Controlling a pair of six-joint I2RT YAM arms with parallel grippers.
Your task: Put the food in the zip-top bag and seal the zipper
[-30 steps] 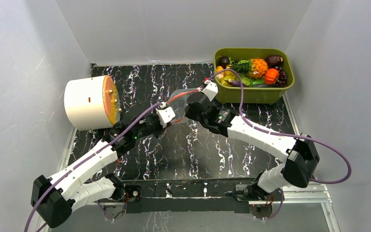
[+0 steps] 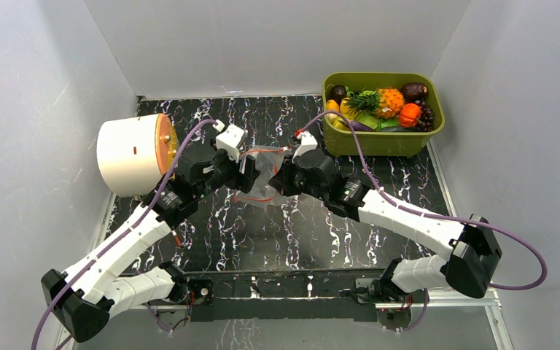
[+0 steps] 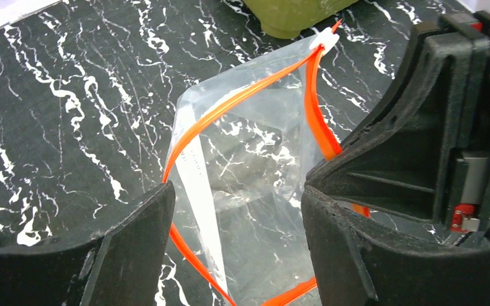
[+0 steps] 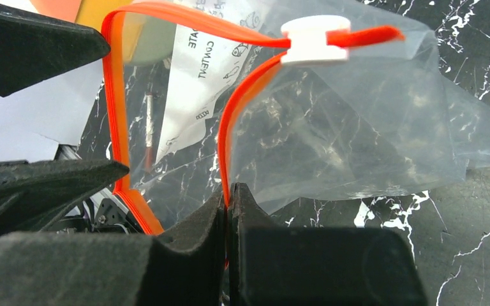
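Note:
A clear zip bag (image 3: 242, 166) with orange zipper strips and a white slider (image 4: 314, 41) hangs open between both grippers at mid-table. My right gripper is shut on the bag's zipper edge. My left gripper is open, its fingers either side of the bag's mouth, near the opposite zipper strip. The food, including a pineapple (image 2: 388, 103), an orange pepper (image 2: 410, 114) and eggplant (image 2: 414, 92), lies in a green bin (image 2: 375, 147) at the back right.
A white cylinder (image 2: 126, 155) with an orange face stands at the left. The front of the marble-pattern table (image 2: 284, 248) is clear. Grey walls surround the workspace.
Since a second ago both arms have shifted, the right one toward the front and right, the left one upward in the top view; the bag between them has moved slightly toward the front.

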